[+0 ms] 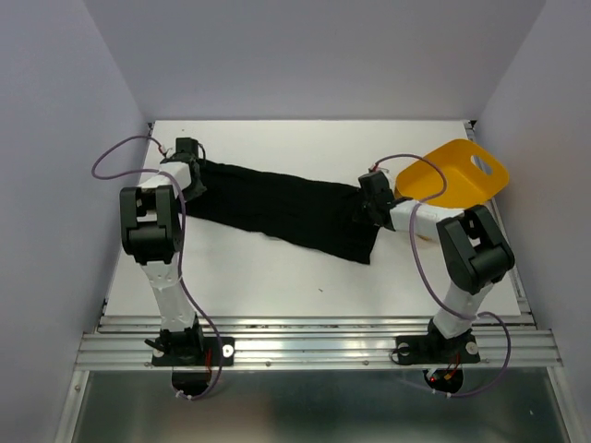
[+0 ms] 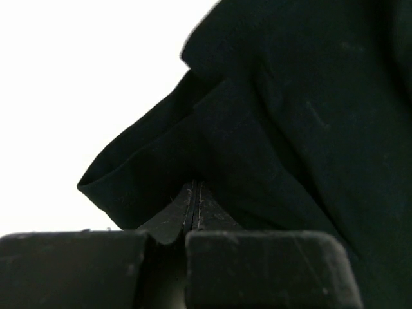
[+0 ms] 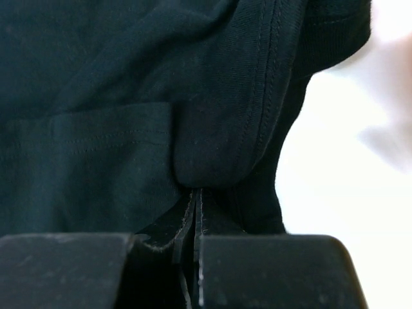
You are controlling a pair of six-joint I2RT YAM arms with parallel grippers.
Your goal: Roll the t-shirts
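A black t-shirt (image 1: 282, 210), folded into a long strip, lies slanted across the white table. My left gripper (image 1: 198, 190) is at its left end, and my right gripper (image 1: 359, 218) is at its right end. The left wrist view shows the left fingertips (image 2: 191, 199) shut against the dark cloth near a folded corner. In the right wrist view, the right fingertips (image 3: 199, 206) meet at the edge of a stitched fold (image 3: 222, 145). Both fingers are closed on the cloth; the pinched fabric itself is mostly hidden.
An orange basket (image 1: 466, 187) stands at the table's back right, close to my right forearm. Bare white table (image 1: 249, 286) lies in front of the shirt and behind it. Grey walls border the sides and back.
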